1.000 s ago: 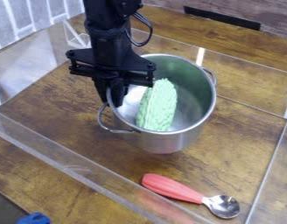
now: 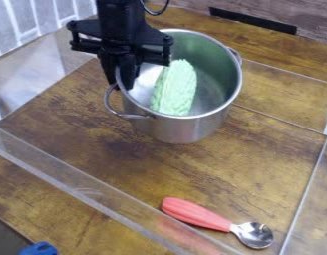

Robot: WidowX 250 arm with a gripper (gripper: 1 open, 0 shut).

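A steel pot (image 2: 193, 125) with loop handles holds a pale green corn-like object (image 2: 174, 88). My black gripper (image 2: 123, 75) is at the pot's left rim, over the handle side; its fingertips are mostly hidden, and it looks shut, with any grip on the rim not clear.
A spoon with a pink handle (image 2: 195, 213) lies in front on the wooden surface (image 2: 73, 149). Clear plastic edges run along the left and right. A blue item (image 2: 39, 248) is at the bottom left corner.
My gripper and the pot have moved toward the back and a little left, higher in the view. The spoon has stayed put.
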